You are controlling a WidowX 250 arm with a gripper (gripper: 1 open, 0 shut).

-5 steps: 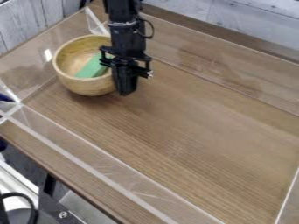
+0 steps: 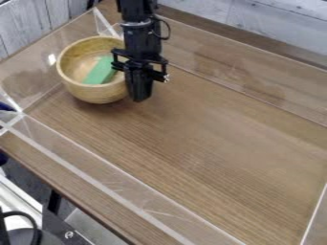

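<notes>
A wide wooden bowl (image 2: 78, 85) sits at the upper left of the wooden table, with a light green object (image 2: 99, 71) inside it. My black gripper (image 2: 140, 94) reaches down from the top at the bowl's right rim and hides part of it. The gripper looks shut, and I see nothing held in it, though its tips are small and dark.
The table (image 2: 192, 153) is bare to the right and in front of the bowl. A clear plastic panel runs along its left edge. A white wall stands at the back right, and a dark cable lies at the bottom left.
The gripper has moved slightly up and to the right, and the bowl appears to have stayed about where it was.
</notes>
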